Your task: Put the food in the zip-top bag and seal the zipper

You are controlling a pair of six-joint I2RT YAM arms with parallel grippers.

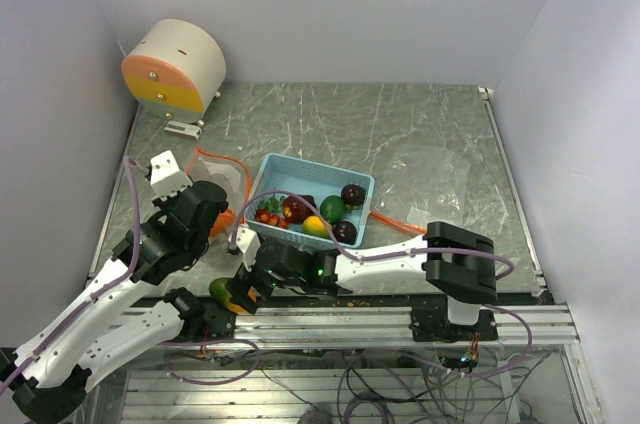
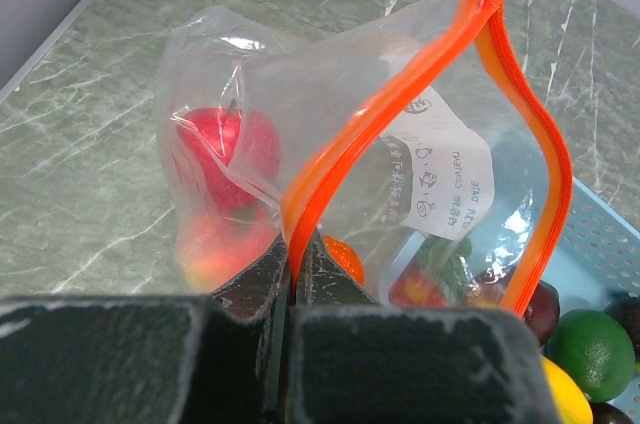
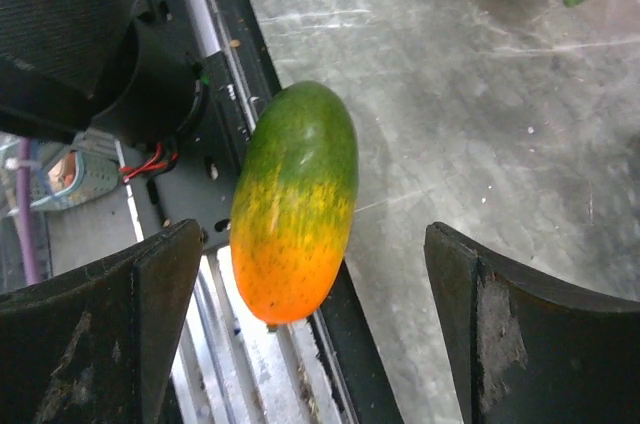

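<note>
In the left wrist view, a clear zip top bag (image 2: 330,94) with an orange zipper gapes wide. My left gripper is shut on the bag's orange rim. Inside the bag are a red fruit (image 2: 228,149) and other red and orange food. A green-and-orange papaya (image 3: 297,199) lies at the table's front edge, partly over the metal rail. My right gripper is open, its fingers on either side of the papaya's lower end with gaps left; whether it touches the papaya is unclear.
A blue basket (image 1: 310,166) holds avocados, a lemon and small red fruit. Another empty bag (image 1: 425,184) with an orange zipper lies flat at the right. Near the back left stands a round-ended box (image 1: 175,64). The back middle of the table is free.
</note>
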